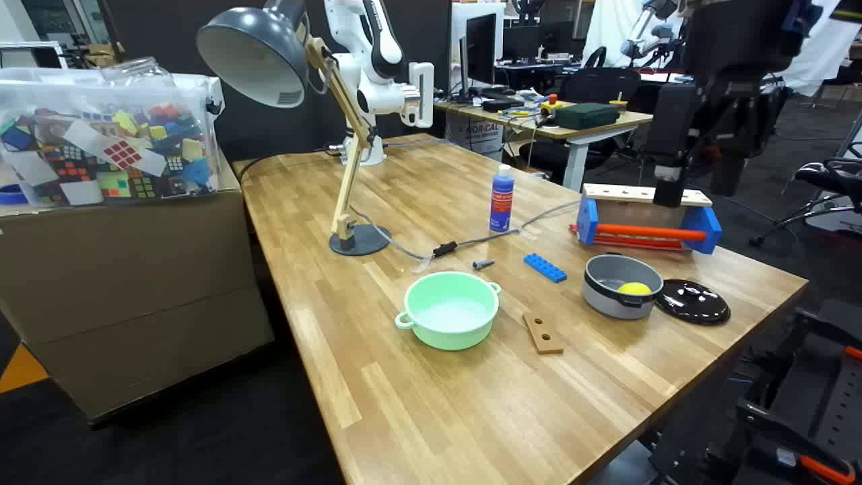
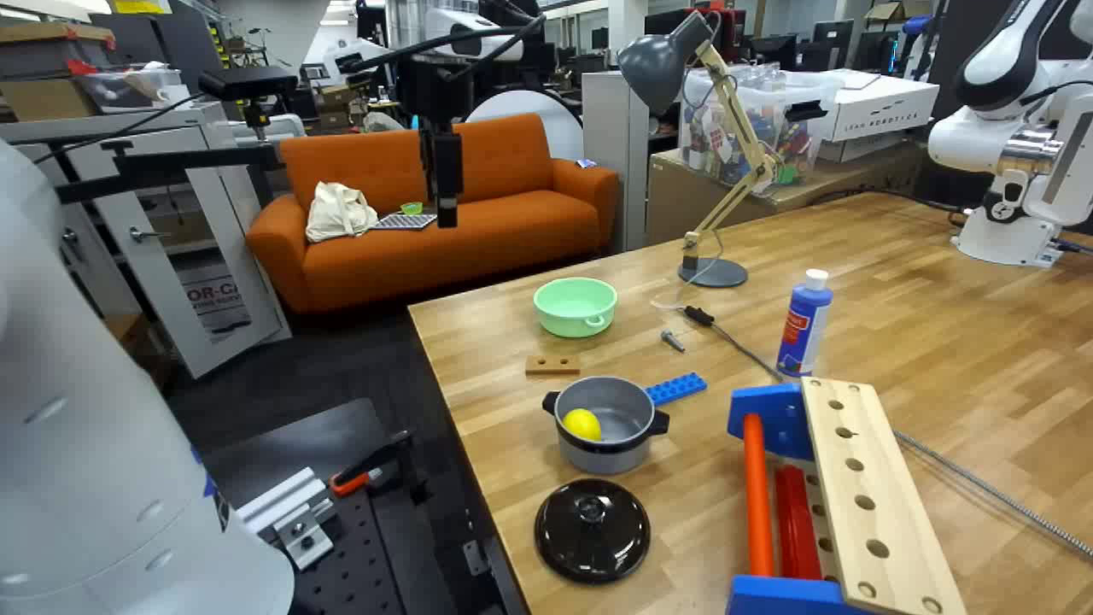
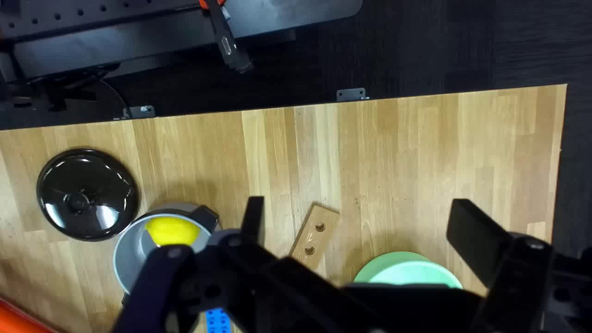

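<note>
In the wrist view my gripper stands open high over the table, its two black fingers wide apart and nothing between them. A grey pot [image 2: 611, 451] holds a yellow ball-like object [image 2: 581, 424]; its black lid [image 2: 592, 530] lies on the table beside it. The mint-green bowl [image 1: 450, 311] appears empty. Between bowl and pot lies a small wooden block with two holes [image 1: 542, 334]. A blue toy brick [image 1: 545, 267] rests left of the pot in exterior view 1, and a grey bolt [image 1: 483, 264] lies near it.
A wooden toy bench with blue ends [image 2: 886, 502] stands near the pot. A blue bottle [image 1: 501, 199], a desk lamp [image 1: 359, 239] and its cable occupy the table further back. In exterior view 1, bare tabletop [image 1: 452, 412] stretches in front of the bowl.
</note>
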